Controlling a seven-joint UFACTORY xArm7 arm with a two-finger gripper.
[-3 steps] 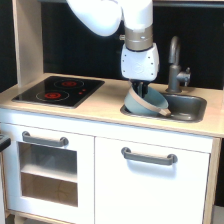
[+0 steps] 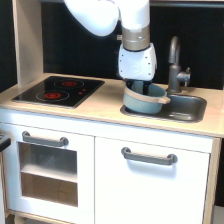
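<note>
A blue-grey pot (image 2: 146, 103) stands in or over the left part of the sink (image 2: 186, 109), close to level, with a light-coloured band along its right front rim. From above, the white arm reaches down to the pot's back left. My gripper (image 2: 137, 86) is at the rim there, its fingertips dark and small. Whether the fingers pinch the rim or only touch it cannot be made out.
A dark faucet (image 2: 176, 68) rises behind the sink, right of the pot. On the left of the counter lies a black cooktop (image 2: 60, 91) with red-ringed burners, nothing on it. Bare wooden counter (image 2: 103, 104) separates it from the sink.
The pot has gone from a marked tilt towards the front to nearly level. My gripper is slightly lower and further left.
</note>
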